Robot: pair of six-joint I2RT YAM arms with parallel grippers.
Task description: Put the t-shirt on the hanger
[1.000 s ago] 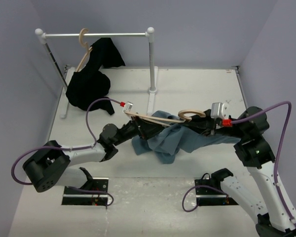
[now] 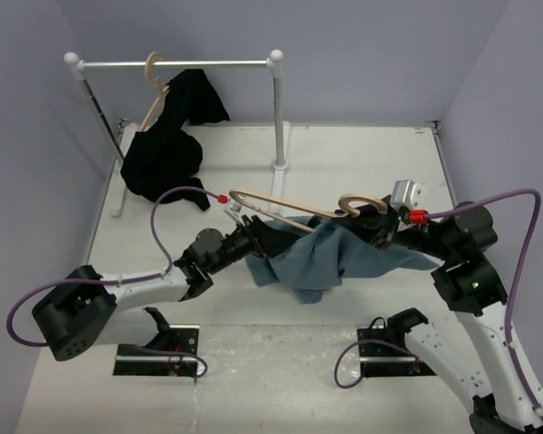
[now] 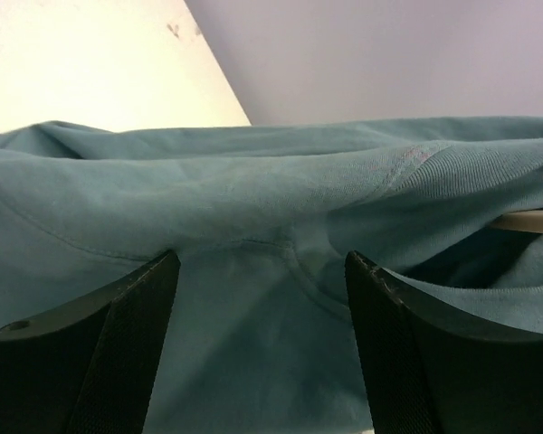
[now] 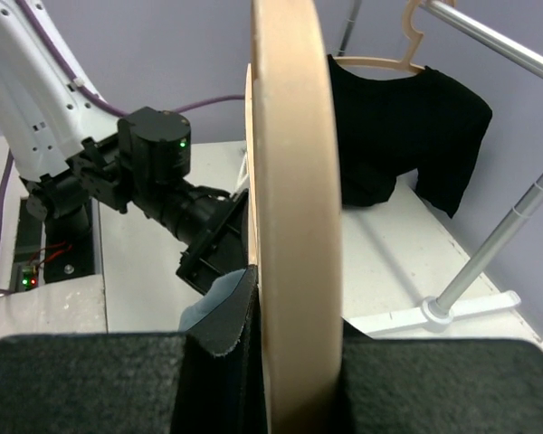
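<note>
The blue-grey t-shirt (image 2: 312, 267) hangs crumpled between my two arms in the top view. A wooden hanger (image 2: 290, 202) spans above it, its hook pointing right, and its lower bar runs down to the shirt. My right gripper is shut on the hanger, which rises large in the right wrist view. In the left wrist view, my left gripper is open, its fingers well apart, with the shirt (image 3: 253, 194) stretched across just in front of them. A bit of the hanger (image 3: 529, 221) shows inside a shirt opening at the right edge.
A white-ended rack (image 2: 176, 64) stands at the back left, with a black garment (image 2: 167, 149) on another wooden hanger (image 2: 153, 70). White table surface (image 2: 362, 158) is free at the back right, and the front is clear.
The hanger has tilted, so its two bars now show apart instead of nearly overlapping. My left gripper has moved down and the shirt has moved a little with it.
</note>
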